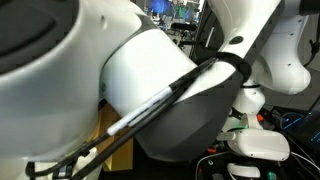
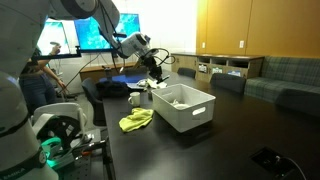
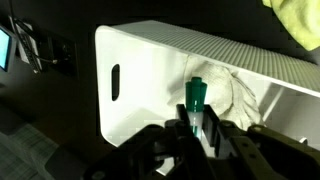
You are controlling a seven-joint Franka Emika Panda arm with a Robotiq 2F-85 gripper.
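Note:
In the wrist view my gripper is shut on a slim marker with a teal end (image 3: 196, 92) and a pale body. Behind the marker, as that camera sees it, is the open white box (image 3: 135, 65), with a crumpled white cloth (image 3: 238, 100) inside. Exterior view 2 shows the same white box (image 2: 182, 119) standing on the dark table, with the gripper above the table near it. In exterior view 1 the arm fills most of the frame and hides the gripper.
A yellow cloth (image 2: 136, 120) lies beside the box, and a white cup (image 2: 134, 99) stands behind it. Cables and a small dark device (image 2: 272, 160) rest on the right of the table (image 2: 215, 150). Much of the table's middle is bare.

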